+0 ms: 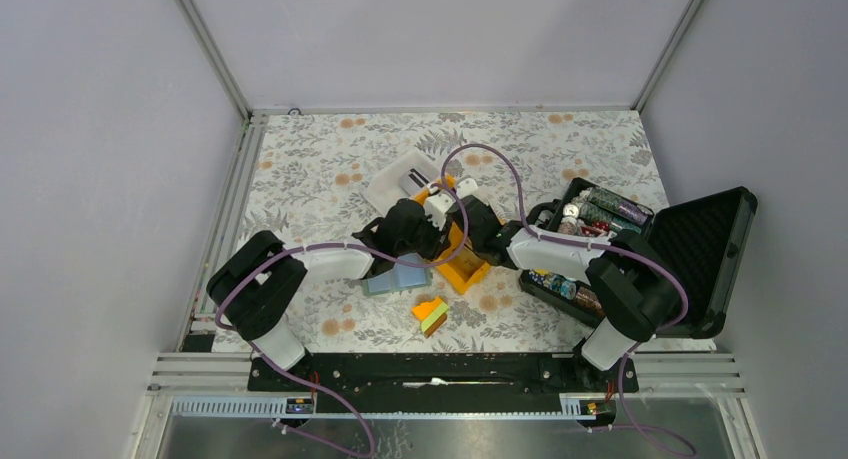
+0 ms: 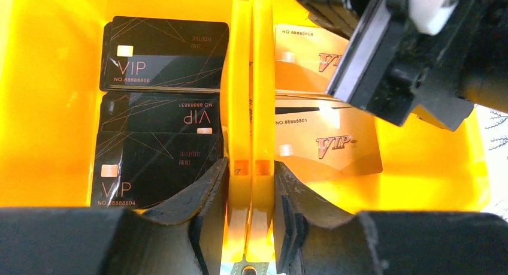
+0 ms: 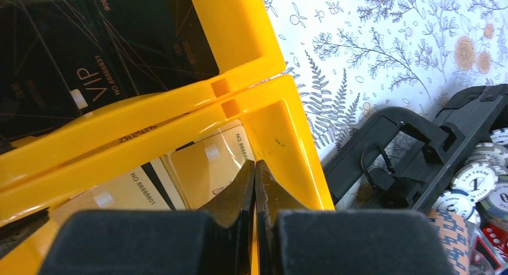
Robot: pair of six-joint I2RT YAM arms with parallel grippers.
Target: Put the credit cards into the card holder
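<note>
The yellow card holder (image 1: 462, 271) is under both grippers at mid-table, with black VIP cards (image 2: 156, 164) in one half and gold cards (image 2: 326, 140) in the other. My left gripper straddles the yellow double rim between the halves, fingers close on either side; how far they are shut is unclear. My right gripper reaches over the gold-card half, fingertips together at the gold cards; whether anything is between them is hidden. Its housing also shows at upper right in the left wrist view.
An open black case (image 1: 700, 264) of chips stands at the right. A white tray (image 1: 390, 179) lies behind the holder, a pale blue item (image 1: 385, 279) left of it, and small coloured blocks (image 1: 430, 314) in front. The left table area is clear.
</note>
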